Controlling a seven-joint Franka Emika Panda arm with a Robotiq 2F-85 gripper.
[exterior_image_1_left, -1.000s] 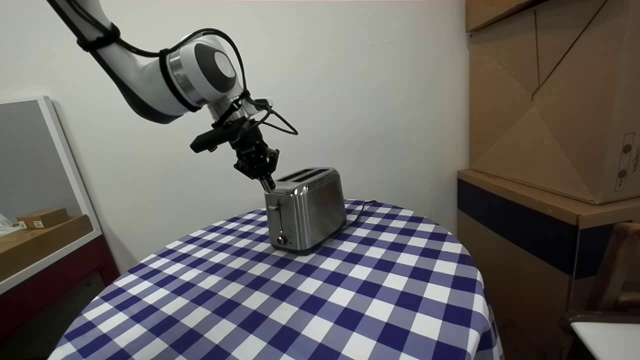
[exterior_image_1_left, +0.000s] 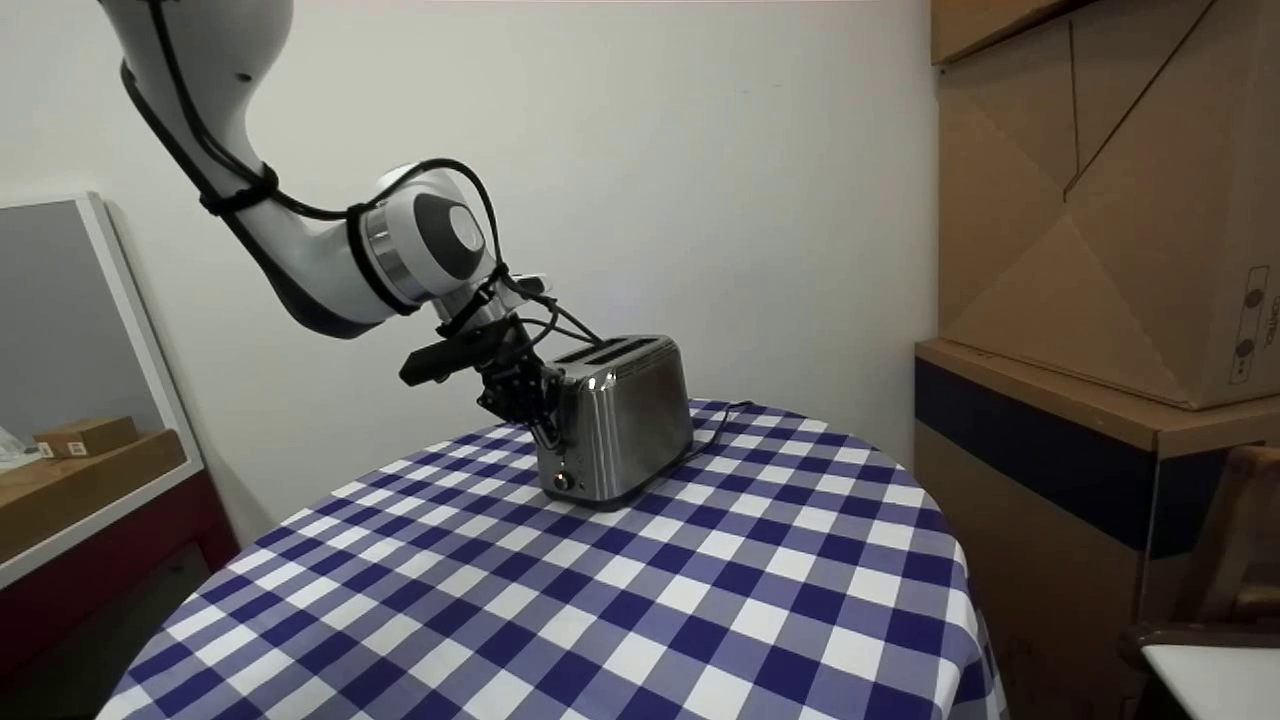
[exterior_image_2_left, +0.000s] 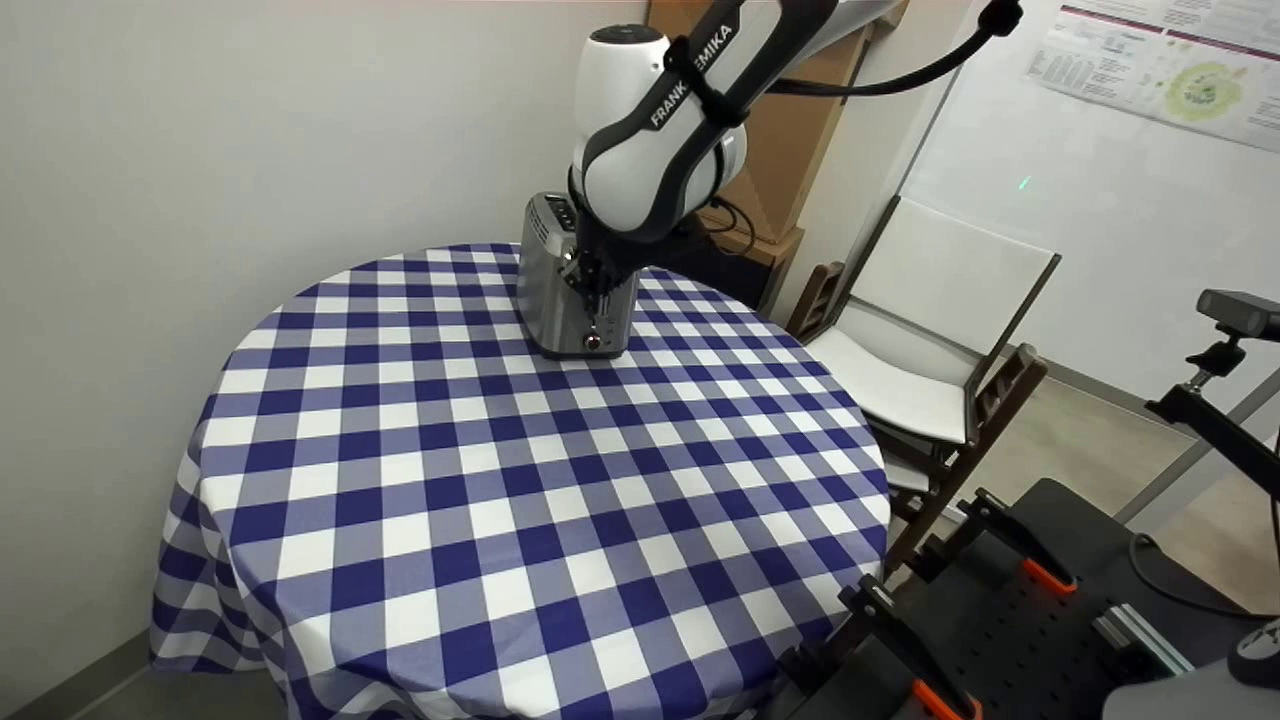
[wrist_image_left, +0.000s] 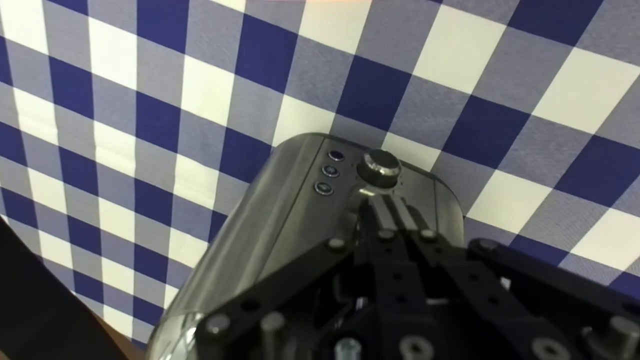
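Observation:
A silver two-slot toaster (exterior_image_1_left: 636, 414) stands upright on the checked tablecloth, its control panel (wrist_image_left: 300, 207) facing my arm. In the wrist view, a round knob (wrist_image_left: 379, 168) and small buttons (wrist_image_left: 330, 171) show on that panel. My gripper is shut, its fingertips at the panel's front just behind the knob, with nothing visible between them. From the second exterior view, the gripper (exterior_image_2_left: 591, 310) sits low against the toaster's front (exterior_image_2_left: 558, 306), above the knob. The toaster's lever is hidden behind the gripper; whether the fingers touch it I cannot tell.
A blue-and-white checked cloth (exterior_image_2_left: 480, 480) covers the round table, otherwise bare. The toaster's cord (exterior_image_1_left: 720, 430) trails behind it to the right. A wall rises close behind, and cardboard boxes (exterior_image_1_left: 1080, 240) are stacked beyond the table's right side.
My arm has moved down, bringing the shut gripper from the toaster's top edge to low on its front. The lever, visible near the top before, is now covered. The toaster stays in place.

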